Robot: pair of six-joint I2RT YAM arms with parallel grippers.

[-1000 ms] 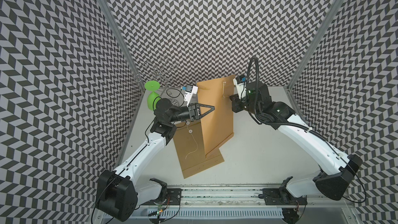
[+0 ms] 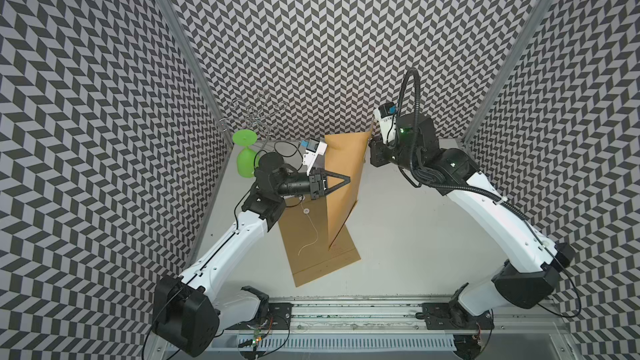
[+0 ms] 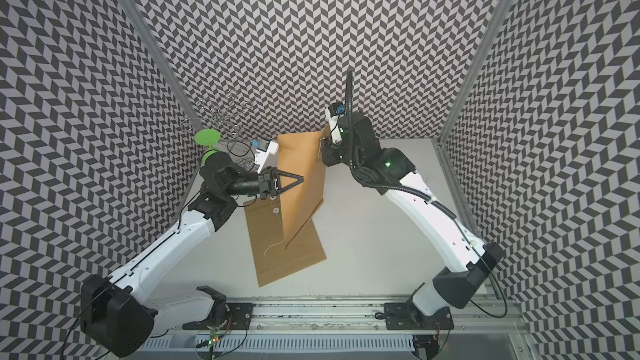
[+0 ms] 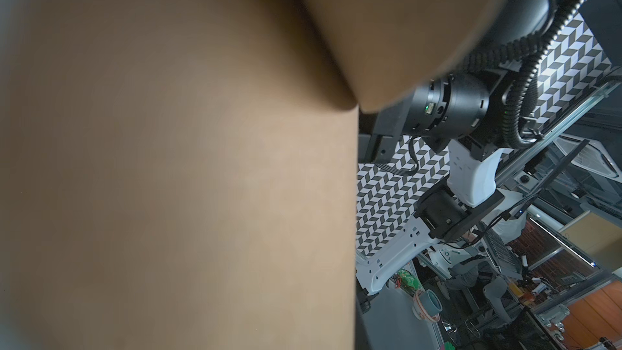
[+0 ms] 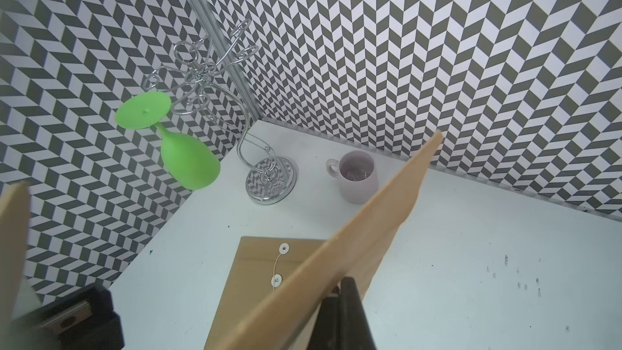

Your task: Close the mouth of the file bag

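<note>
An orange-brown paper envelope (image 2: 343,150) stands lifted at a slant between my grippers, filling much of the left wrist view (image 4: 181,175). My left gripper (image 2: 345,180) reaches across its front; I cannot tell what is between the fingers. My right gripper (image 2: 373,146) is at the envelope's upper right edge; in the right wrist view its fingertips (image 5: 343,291) are partly behind paper, so their hold is unclear. A flat kraft file with button and string (image 5: 259,265) lies underneath on the table.
A green goblet-shaped object (image 5: 188,162), a chrome wire stand (image 5: 272,181) and a mug (image 5: 356,181) stand at the back left. The white table's right part (image 2: 433,240) is clear.
The envelope's upper part and lower edge have swung leftward and turned more edge-on. My left gripper moved slightly right; my right gripper rose and shifted a little.
</note>
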